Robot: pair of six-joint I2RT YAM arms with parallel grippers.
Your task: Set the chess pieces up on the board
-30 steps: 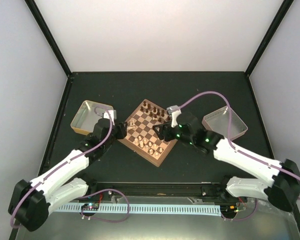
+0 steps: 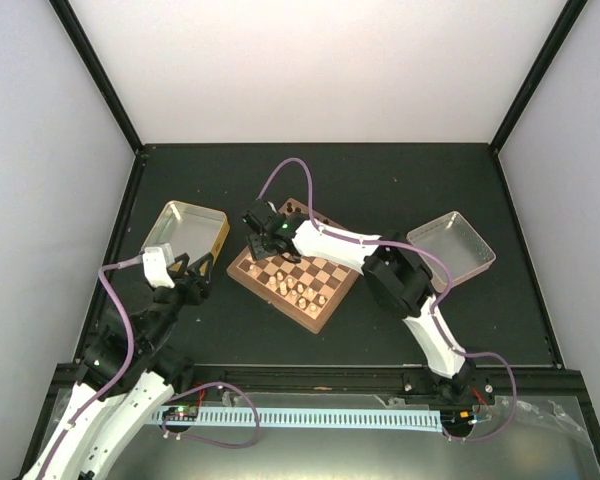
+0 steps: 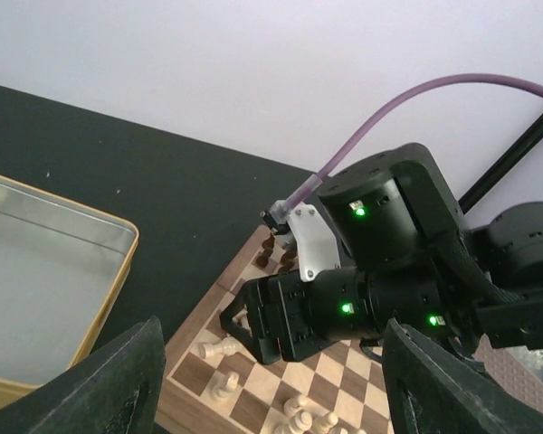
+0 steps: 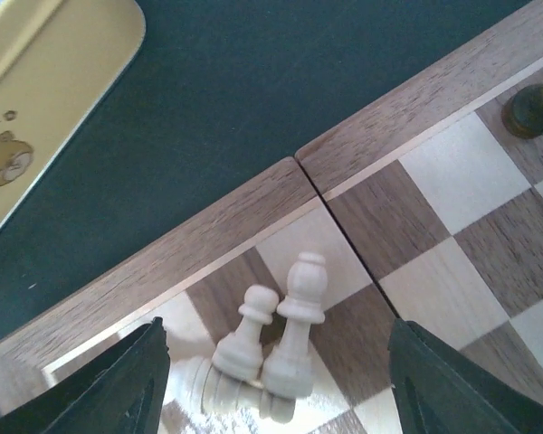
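The chessboard sits mid-table, white pieces on its near half, dark pieces at the far end. My right gripper is over the board's left edge; in the right wrist view its fingers are apart around a white bishop, a white pawn and another piece lying beneath them. Whether it grips anything: nothing is held between the fingertips that I can see. My left gripper stands open beside the board's left, facing the right arm in the left wrist view.
A gold-rimmed tray lies left of the board, another tray to the right. Dark table surface is clear behind and in front of the board.
My right arm has swung left over the board to the white pieces at its left edge. My left arm has drawn back left from the board.
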